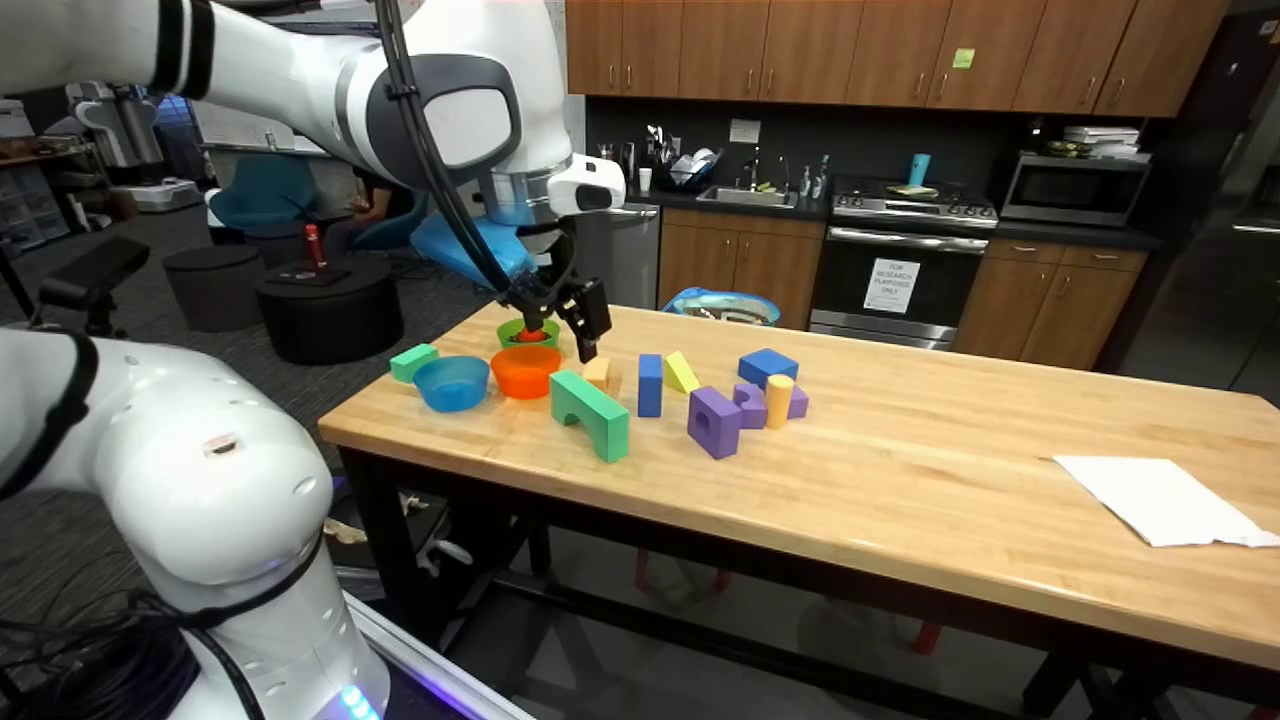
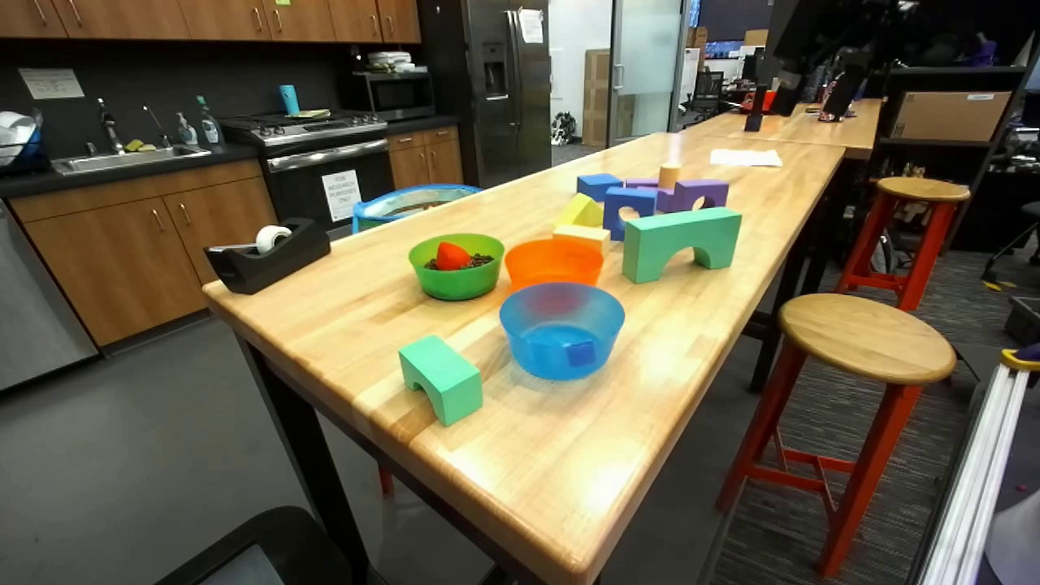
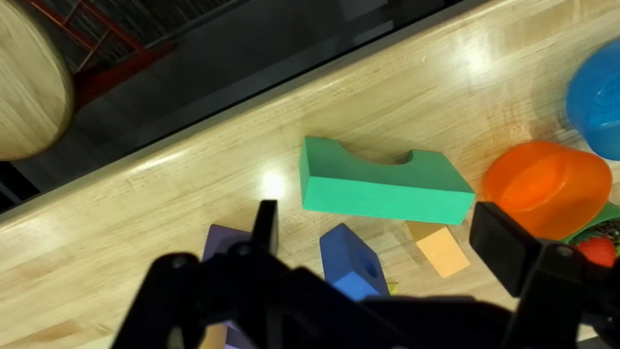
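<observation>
My gripper [image 1: 560, 326] hangs over the left part of the table, near the green bowl [image 1: 506, 332]. In the wrist view its two black fingers [image 3: 504, 250] stand wide apart, with nothing held between them. Below lie a green arch block [image 3: 386, 195], a blue block with a hole [image 3: 348, 256] and a small tan block [image 3: 444, 250]. An orange bowl [image 2: 553, 263] and a blue bowl [image 2: 562, 331] both look empty. Inside the green bowl sits a red piece [image 2: 452, 255] on dark bits. No gripper shows over the bowls in exterior view 2.
Purple blocks [image 1: 714, 422], a yellow block [image 1: 680, 372], a tan cylinder [image 1: 779, 400] and another blue block [image 1: 768, 366] cluster mid-table. A smaller green arch [image 2: 440, 379] and a tape dispenser [image 2: 270, 255] are near the table end. White paper [image 1: 1164, 498] lies right, beyond clear tabletop.
</observation>
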